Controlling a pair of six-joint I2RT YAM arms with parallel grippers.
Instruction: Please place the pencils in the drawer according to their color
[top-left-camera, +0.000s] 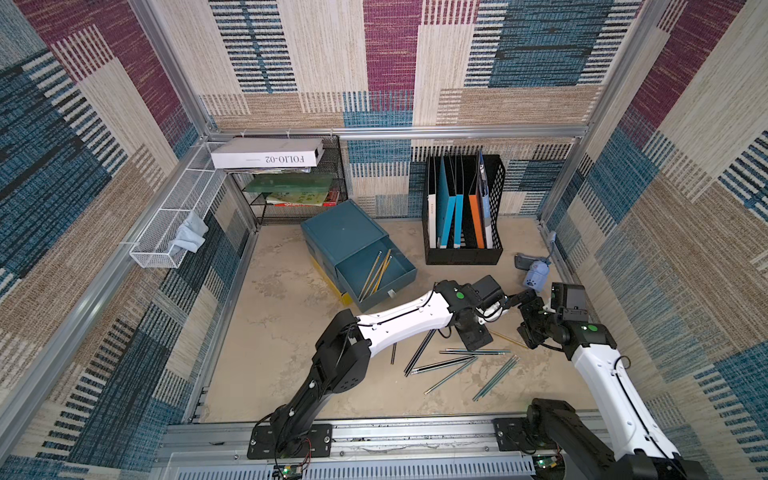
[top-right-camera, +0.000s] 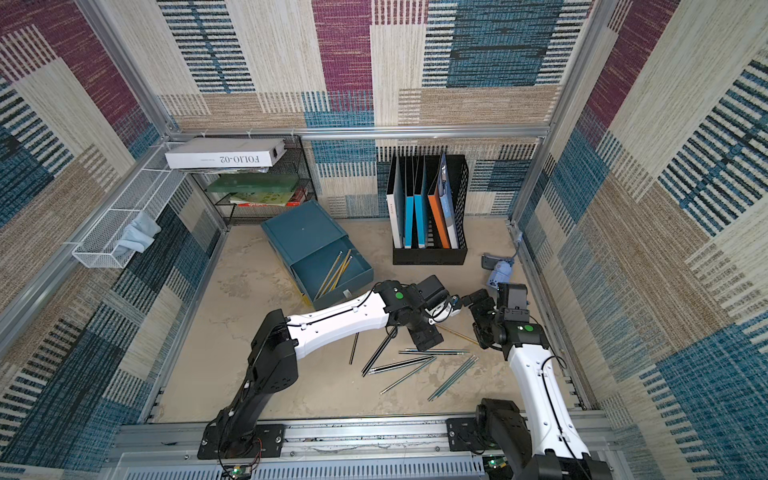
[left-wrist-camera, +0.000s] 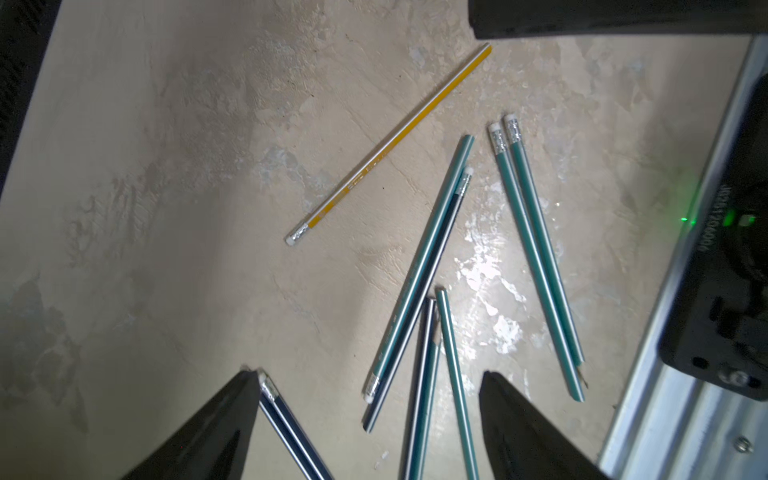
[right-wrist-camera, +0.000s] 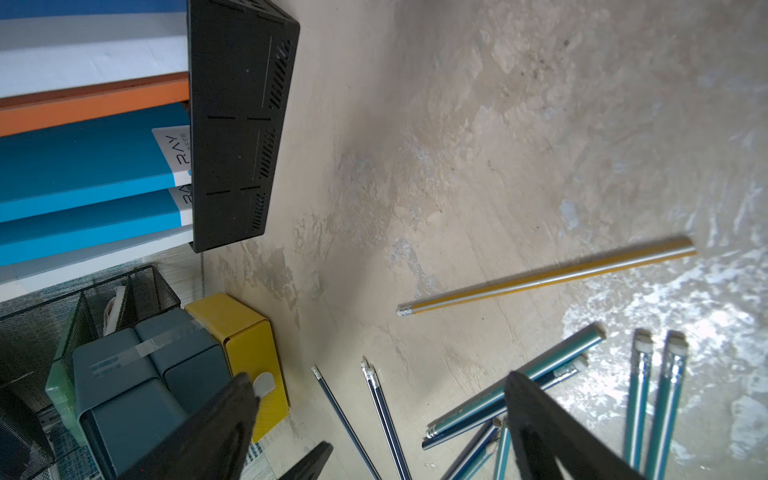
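A blue drawer unit (top-left-camera: 340, 232) stands at the back left, its open drawer (top-left-camera: 400, 276) holding several yellow pencils (top-right-camera: 329, 276). My left gripper (top-left-camera: 484, 320) hangs open and empty above the loose pencils, close to my right gripper (top-left-camera: 524, 312), also open and empty. Below them, a lone yellow pencil (left-wrist-camera: 384, 150) lies apart from teal pencils (left-wrist-camera: 534, 264) and dark navy pencils (left-wrist-camera: 284, 420). The left wrist view shows the teal and navy ones lying in small groups, some side by side.
A black file holder (top-left-camera: 464, 254) with folders stands at the back centre; a blue object (top-left-camera: 536, 276) lies at the right wall. A wire rack (top-left-camera: 332, 184) and white basket (top-left-camera: 160, 256) are at the left. The table's left side is clear.
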